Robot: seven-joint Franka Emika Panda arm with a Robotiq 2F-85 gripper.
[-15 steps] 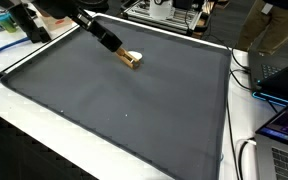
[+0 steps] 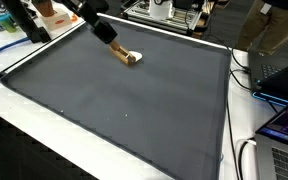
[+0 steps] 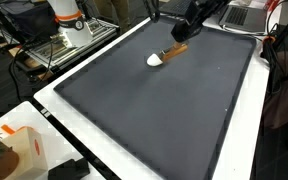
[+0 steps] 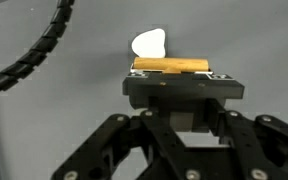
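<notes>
An orange-brown wooden piece point(image 4: 171, 65) shows between the fingers of my gripper, which is shut on it in the wrist view. In exterior view 1 the gripper point(image 2: 115, 44) comes in from the upper left, and the wooden piece point(image 2: 121, 53) slants down from it. Exterior view 2 shows the wooden piece point(image 3: 173, 51) close beside a small white object point(image 3: 154, 60) on the dark board. From above, that white object point(image 4: 149, 43) lies just past the wooden piece. Whether the piece's lower end touches the board is hard to tell.
A wide dark grey board point(image 2: 144, 100) fills the work area and is mostly bare. A laptop point(image 2: 284, 150) stands at the right, beyond the board's edge. A black coiled cable point(image 4: 29, 55) crosses the wrist view's upper left.
The gripper, with the wooden piece, has moved up and left in exterior view 1. More of the white object shows beside it. The arm's pose has shifted; the white object seems to stay put.
</notes>
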